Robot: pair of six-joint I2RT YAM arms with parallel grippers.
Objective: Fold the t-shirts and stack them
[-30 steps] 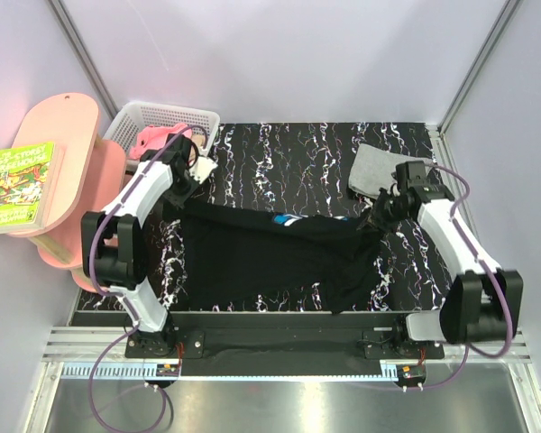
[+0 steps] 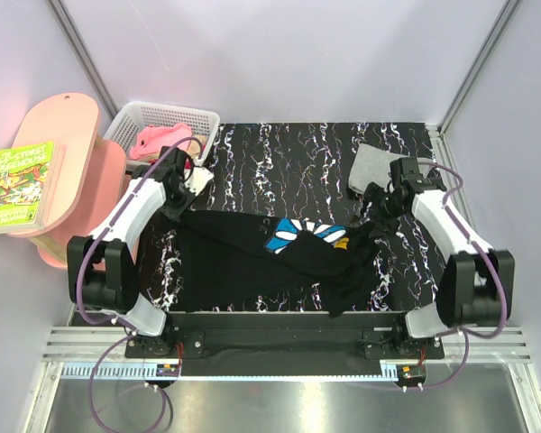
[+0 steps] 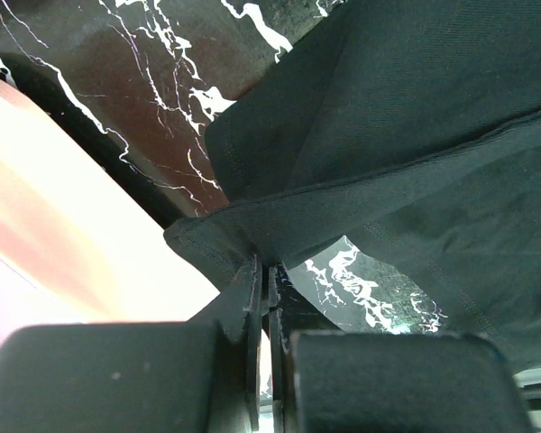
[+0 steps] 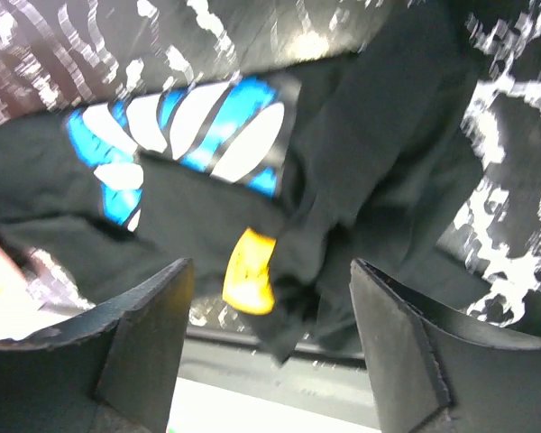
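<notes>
A black t-shirt (image 2: pixel 234 271) lies spread along the front of the marble table, its blue, white and yellow print (image 4: pixel 221 135) showing toward the right. At its left end my left gripper is shut on a folded edge of the black fabric (image 3: pixel 361 198). My right gripper stands open above the shirt's rumpled right end, nothing visibly between its fingers. A folded grey shirt (image 2: pixel 370 167) lies at the back right, partly behind the right arm.
A white basket (image 2: pixel 139 115) with pink cloth sits at the back left. A pink shelf unit (image 2: pixel 68 122) with a book (image 2: pixel 16 185) on it borders the left side. The back middle of the table is clear.
More of the printed design now shows on the shirt. The right arm moved slightly toward the back, and its gripper is open. The left arm shifted slightly toward the front.
</notes>
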